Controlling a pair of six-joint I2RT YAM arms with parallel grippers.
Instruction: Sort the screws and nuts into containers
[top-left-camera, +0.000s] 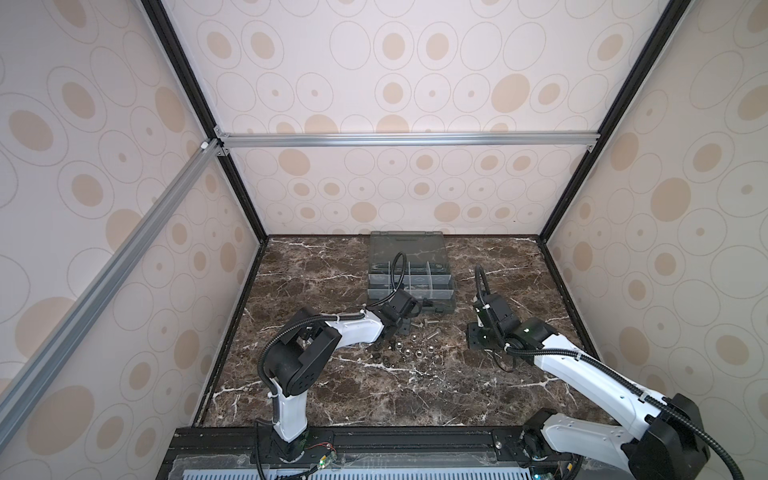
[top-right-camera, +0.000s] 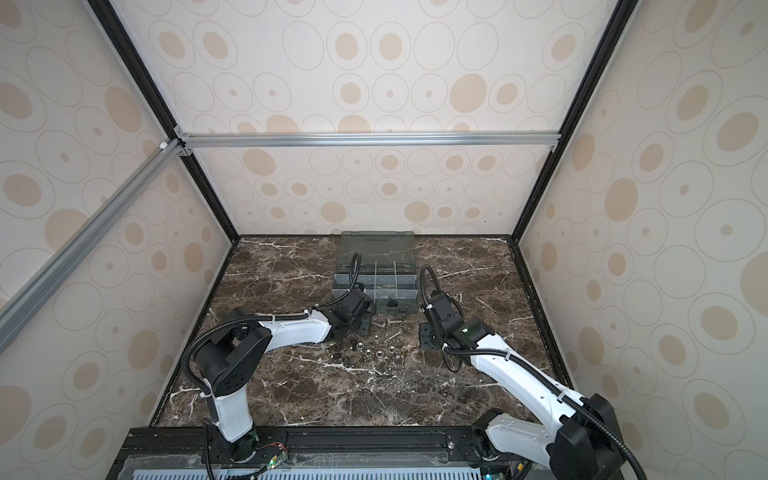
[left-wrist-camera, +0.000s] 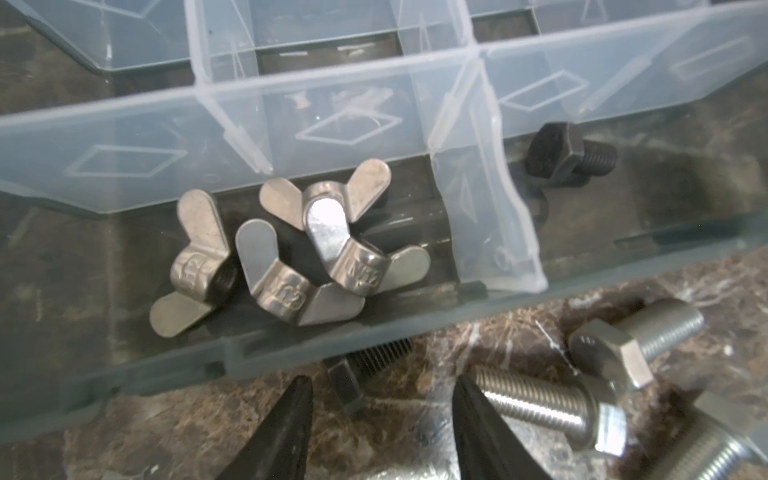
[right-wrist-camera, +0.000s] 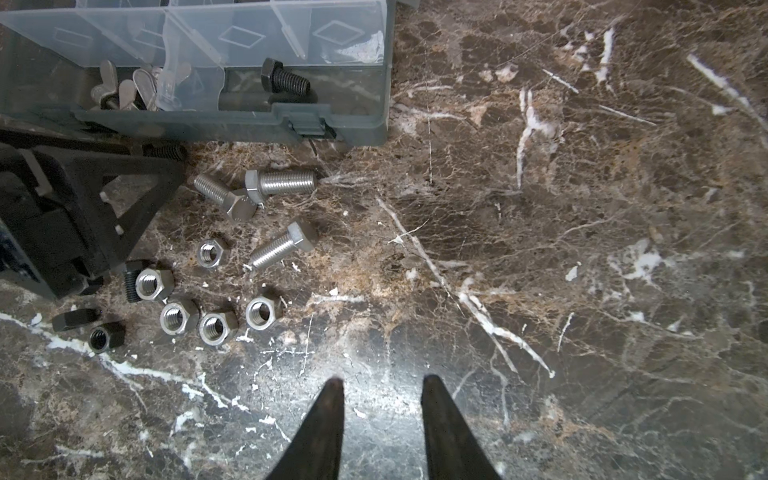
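Observation:
My left gripper is open, low at the front edge of the organizer box (left-wrist-camera: 560, 288); a black bolt (left-wrist-camera: 364, 368) lies on the table just beyond and between its fingertips. Inside the front compartment are several wing nuts (left-wrist-camera: 360, 264) and, right of a divider, a black bolt (left-wrist-camera: 560, 152). Silver bolts (right-wrist-camera: 280, 182) and several silver nuts (right-wrist-camera: 216, 326) lie in front of the box, with black nuts (right-wrist-camera: 108, 337) at the left in the right wrist view. My right gripper stands open over bare table, empty.
The box's open lid (top-left-camera: 406, 244) lies folded back flat at the back. The marble table (right-wrist-camera: 560, 200) is clear right of the box and bolts. The left gripper's body hides part of the table in the right wrist view.

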